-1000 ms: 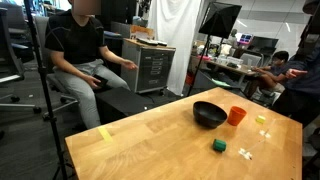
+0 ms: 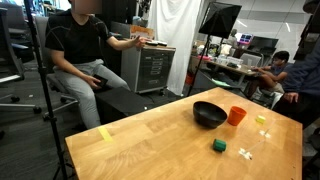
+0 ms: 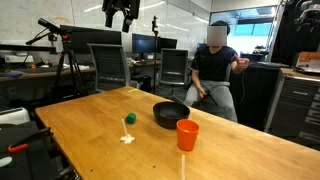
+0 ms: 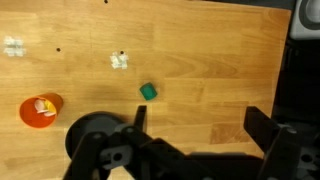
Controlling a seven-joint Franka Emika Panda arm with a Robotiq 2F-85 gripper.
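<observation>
A small green block (image 4: 148,91) lies on the wooden table (image 4: 215,60), near the middle of the wrist view. Left of it there is a round black bowl (image 4: 88,127), partly covered by my left finger. An orange cup (image 4: 40,118) stands beyond the bowl, with something yellow and whitish inside. In exterior view 2 the block (image 3: 131,114), bowl (image 3: 178,114) and cup (image 3: 187,133) rest apart from one another. My gripper is open high above the table, with nothing between its fingers.
White tape marks (image 4: 119,61) lie flat on the table. A person in a dark shirt (image 2: 80,42) sits beyond the far table edge. The front left of the table (image 2: 130,155) is clear.
The seated person's arm has risen and is now stretched out to the side. The block, bowl and cup have stayed where they were.
</observation>
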